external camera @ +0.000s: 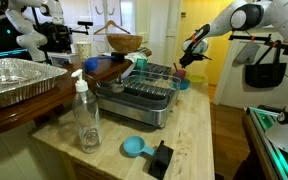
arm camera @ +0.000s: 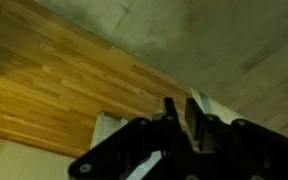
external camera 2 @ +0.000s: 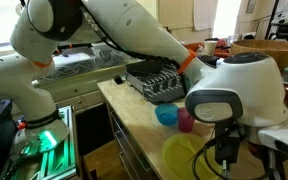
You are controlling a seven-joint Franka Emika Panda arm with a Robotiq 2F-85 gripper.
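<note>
At the far end of the counter my gripper (external camera: 183,63) hangs over the dishes, its arm reaching in from the right. The second exterior view has its large white wrist close to the camera, and the fingers are mostly hidden at the bottom right. Dark fingertips (arm camera: 181,108) stand close together in the wrist view; what lies between them is not clear. Near the hand are a yellow-green plate (external camera 2: 180,157), a red cup (external camera 2: 186,121) and a blue bowl (external camera 2: 166,115).
A dark dish rack (external camera: 144,98) stands mid-counter. Closer in are a soap bottle (external camera: 86,120), a blue scoop (external camera: 134,146) and a black object (external camera: 161,161). A wooden bowl (external camera: 125,43) sits on the shelf. The counter's front strip holds the soap bottle, a blue scoop and a black object.
</note>
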